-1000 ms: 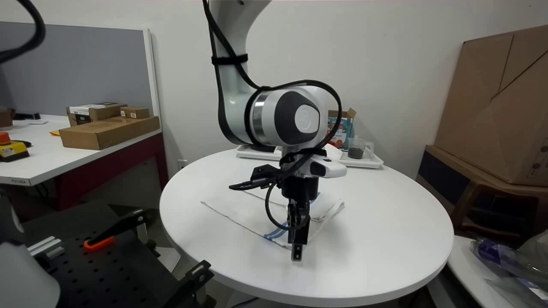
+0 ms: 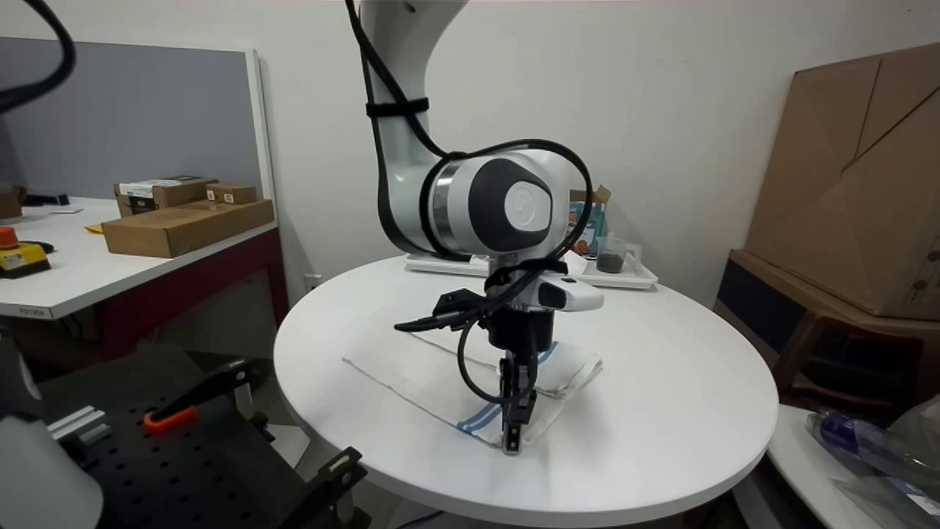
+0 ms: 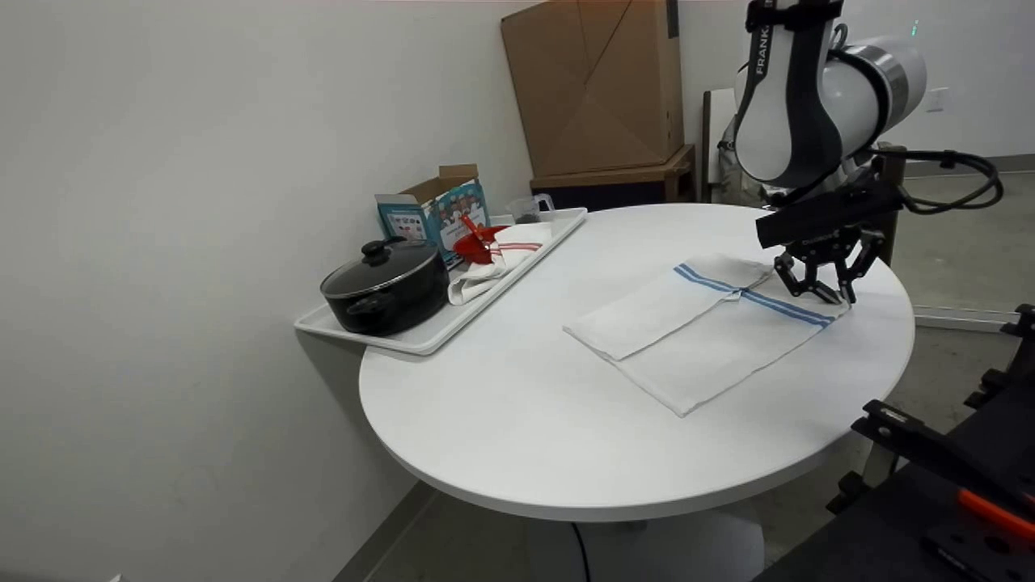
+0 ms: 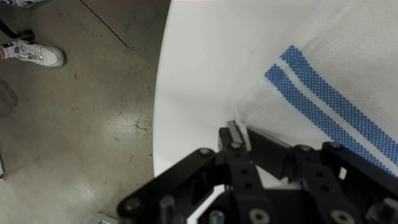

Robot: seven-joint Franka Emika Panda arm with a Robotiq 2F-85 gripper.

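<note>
A white towel (image 3: 706, 354) with blue stripes lies on the round white table (image 3: 466, 417), partly folded over itself. In the wrist view, a corner of the towel (image 4: 257, 106) runs in between the fingertips of my gripper, which is shut on it close to the table's edge. From the second exterior view, my gripper (image 3: 836, 291) points down at the towel's right-hand corner, low over the tabletop. The first exterior view has the gripper (image 2: 511, 445) at the towel's near end, beside the blue stripes; the arm hides part of the cloth there.
Against the wall, a white tray (image 3: 437, 336) carries a black lidded pot (image 3: 383, 294), a blue box (image 3: 461, 213), red items, a striped cloth (image 3: 514, 244) and a clear cup (image 3: 529, 208). The table's right side (image 2: 670, 397) is bare.
My gripper has shifted slightly right and lower in the first exterior view. The towel's near end and right edge have moved a little the same way.
</note>
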